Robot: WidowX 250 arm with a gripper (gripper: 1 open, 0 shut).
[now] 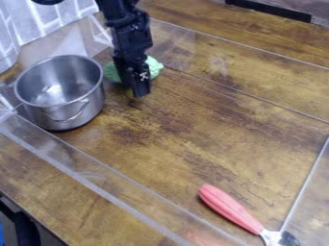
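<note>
My black gripper [137,85] is lowered over a light green bumpy object [154,67], possibly a toy vegetable, at the upper left of the camera view, hiding much of it. I cannot tell whether the fingers are open or shut on it. A steel pot [58,96] stands just to the left of them.
A utensil with a red handle [229,207] lies at the front right. Clear plastic walls border the wooden table [218,125], whose middle is free. A pale patterned backdrop is at the upper left.
</note>
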